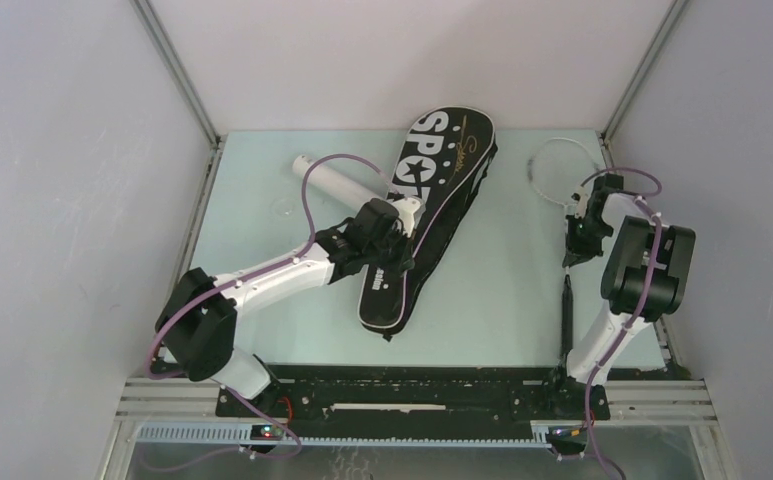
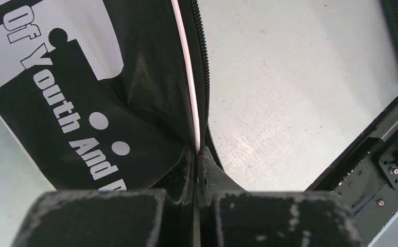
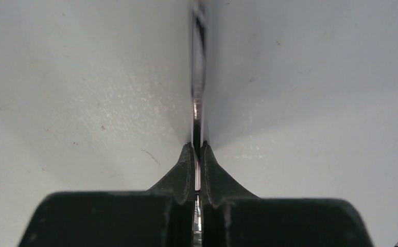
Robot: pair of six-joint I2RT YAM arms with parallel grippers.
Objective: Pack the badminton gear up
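Observation:
The long black racket bag (image 1: 454,165), with white lettering, lies aslant in mid-table. Its pink-piped, zippered edge (image 2: 190,77) runs between the fingertips of my left gripper, which is shut on it. Over at the right, a badminton racket (image 1: 567,320) points its black handle toward the front, its pale round head at the back. My right gripper is shut with the racket's thin shaft (image 3: 198,72) between its fingers. The right arm partly covers the racket's middle in the top view.
A white tube (image 1: 334,186) lies left of the bag, its near end partly behind the left arm. The table (image 1: 502,290) is clear between bag and racket. A dark rail (image 1: 402,390) borders the front.

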